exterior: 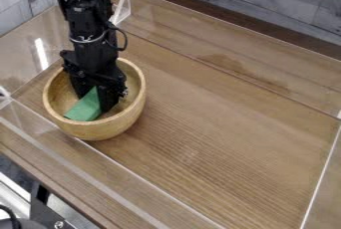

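A tan bowl (95,127) sits at the left of the wooden table, with a green object (86,109) inside it. My black gripper (99,92) comes down from the top left into the bowl, at the green object's upper end. It looks shut on the green object, though its fingertips are dark and hard to make out.
The wide wooden tabletop (226,123) is clear to the right of the bowl and behind it. A pale edge runs along the right side. Dark cables or parts lie at the bottom left corner.
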